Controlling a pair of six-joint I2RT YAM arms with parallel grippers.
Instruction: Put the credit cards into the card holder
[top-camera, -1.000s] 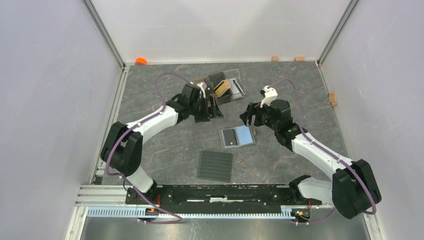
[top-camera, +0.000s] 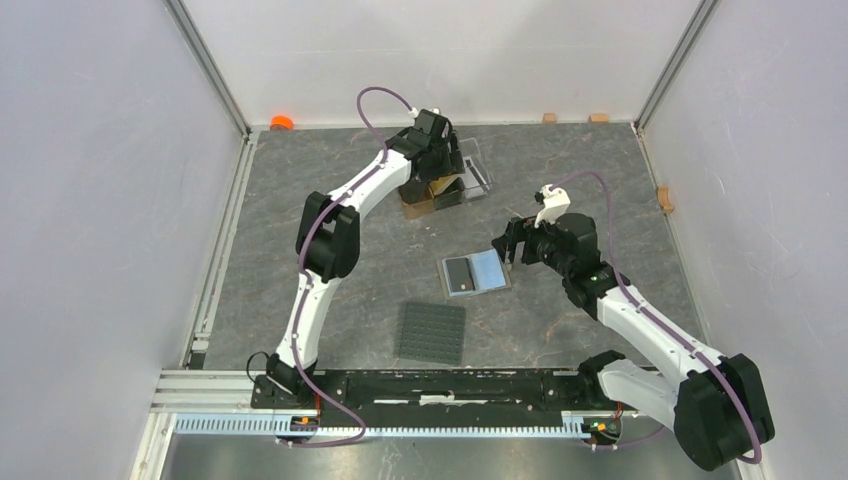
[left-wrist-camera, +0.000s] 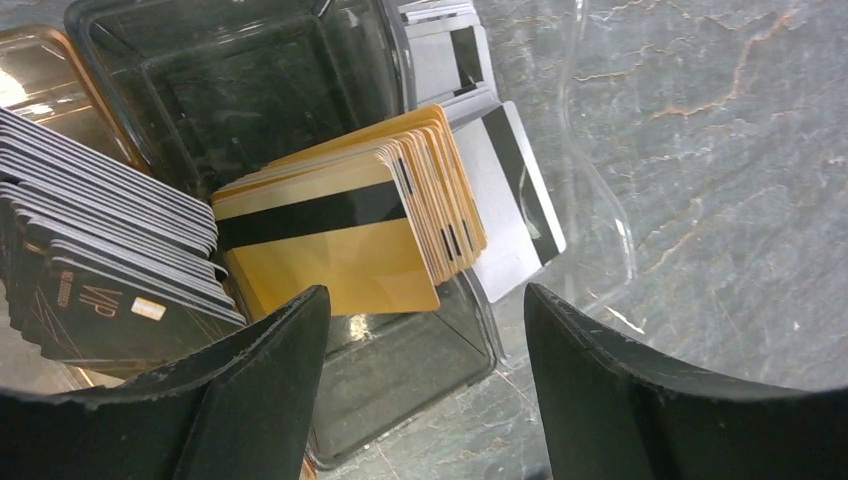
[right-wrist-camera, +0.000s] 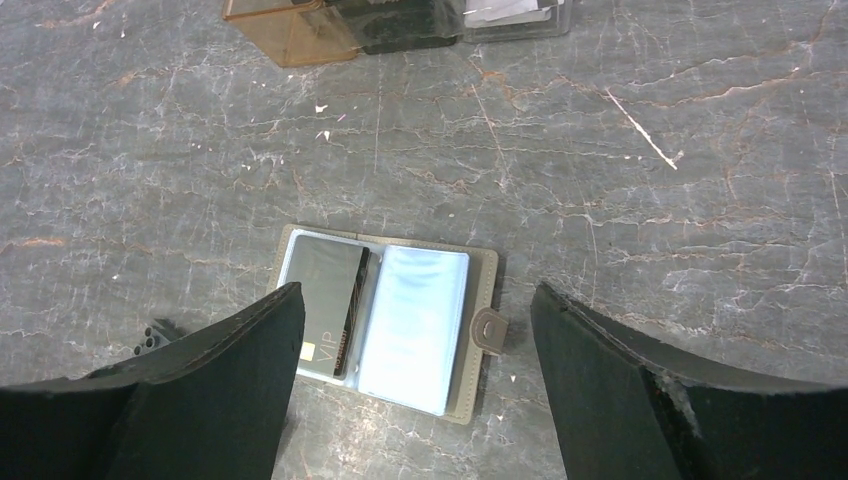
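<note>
A stack of gold cards (left-wrist-camera: 345, 240) leans in the middle clear bin, seen in the left wrist view. Black cards (left-wrist-camera: 110, 240) fill the bin to its left, and white cards (left-wrist-camera: 510, 200) lie in the one to its right. Over these bins hangs my left gripper, open, with nothing between its fingers. The card holder (right-wrist-camera: 485, 265) lies spread flat on the table, a black VIP card (right-wrist-camera: 325, 290) in its left side and a pale blue sleeve (right-wrist-camera: 413, 330) on its right. My right gripper is open and empty above the holder.
A dark ribbed mat (top-camera: 431, 333) lies near the front of the table. An orange round object (top-camera: 282, 122) sits at the back left corner. Bare table surrounds the holder, and walls enclose both sides and the back.
My left gripper has moved back and to the right, from in front of the bins to over them. The right gripper has shifted slightly right. The holder and cards look unmoved.
</note>
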